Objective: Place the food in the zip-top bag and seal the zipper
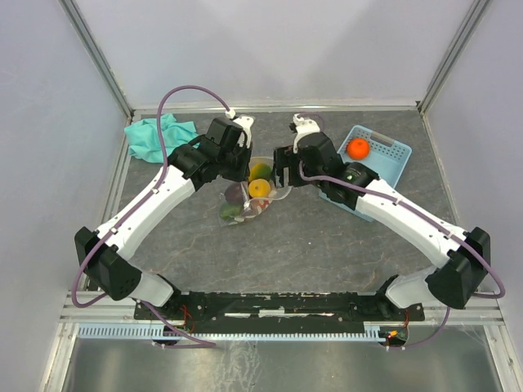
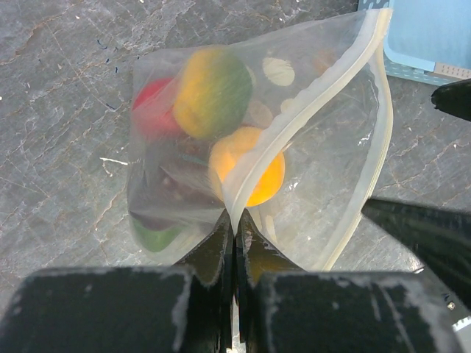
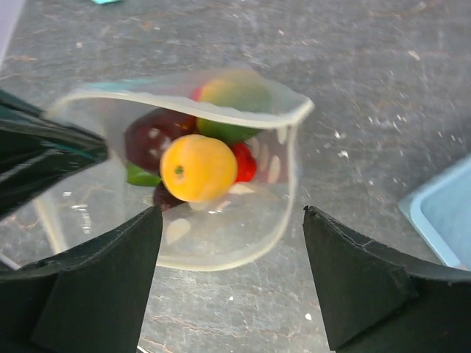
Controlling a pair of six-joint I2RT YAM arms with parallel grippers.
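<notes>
A clear zip top bag (image 2: 324, 154) lies with its mouth gaping toward the right. My left gripper is shut on the bag's rim and keeps one edge up. Inside the bag are a yellow-orange fruit (image 3: 199, 168) near the mouth, a green and yellow mango (image 2: 213, 92), a dark purple food (image 3: 156, 140) and something red (image 3: 243, 162). Just outside the mouth my right gripper stands open, nothing between its fingers. An orange fruit (image 1: 358, 149) sits in the blue basket (image 1: 399, 155).
The basket stands at the back right, otherwise empty where it shows. A teal cloth (image 1: 159, 137) lies crumpled at the back left. The front of the grey table (image 1: 270, 261) is clear.
</notes>
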